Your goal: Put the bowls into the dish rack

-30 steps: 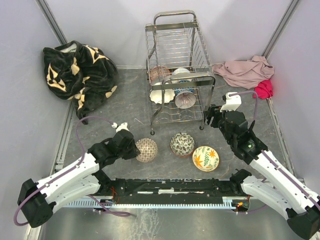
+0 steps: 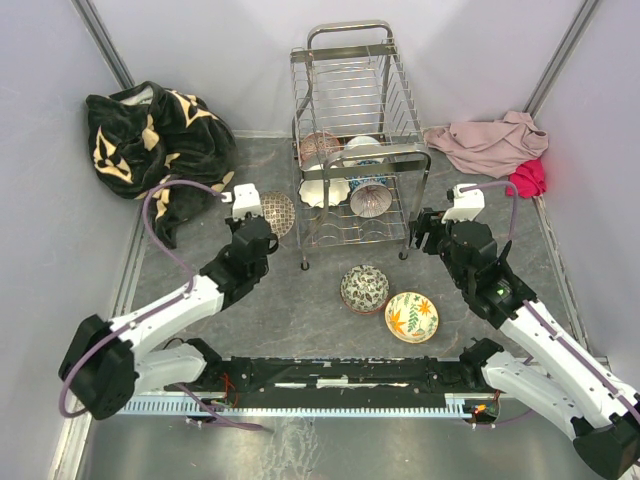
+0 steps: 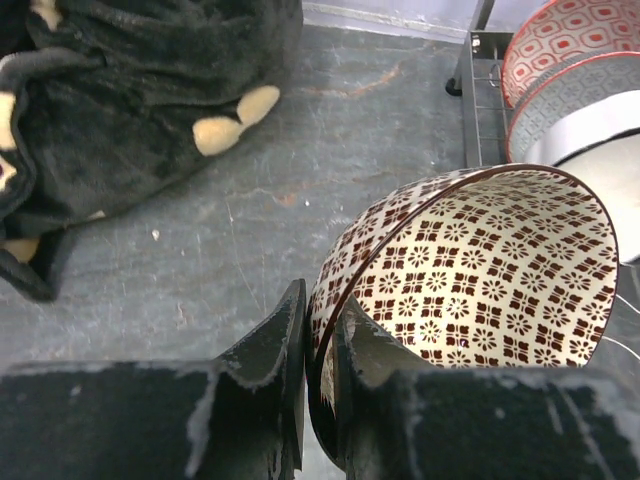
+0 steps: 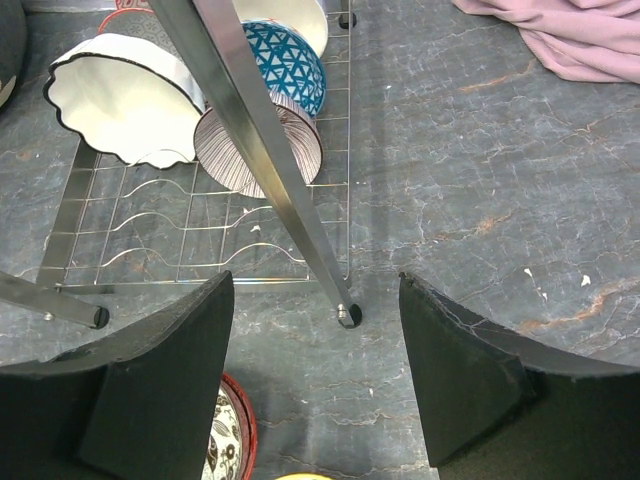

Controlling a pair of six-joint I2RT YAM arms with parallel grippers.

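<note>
A brown-patterned bowl (image 3: 470, 280) is held on edge by my left gripper, shut on its rim, just left of the metal dish rack (image 2: 350, 50). Several bowls sit in the rack's lower level, including a white wavy-rimmed bowl (image 4: 120, 90), a striped one (image 4: 225, 150) and a blue patterned one (image 4: 285, 60). A dark floral bowl (image 2: 364, 289) and a yellow floral bowl (image 2: 411, 317) rest on the floor before the rack. My right gripper is open and empty beside the rack's front right leg.
A dark patterned blanket (image 2: 150, 140) lies at the back left, pink cloth (image 2: 480, 142) and red cloth (image 2: 528, 180) at the back right. Grey floor is clear left of the front bowls.
My left gripper has risen and moved toward the back, carrying the patterned bowl from the front floor area to beside the rack's left side. The right arm is unchanged.
</note>
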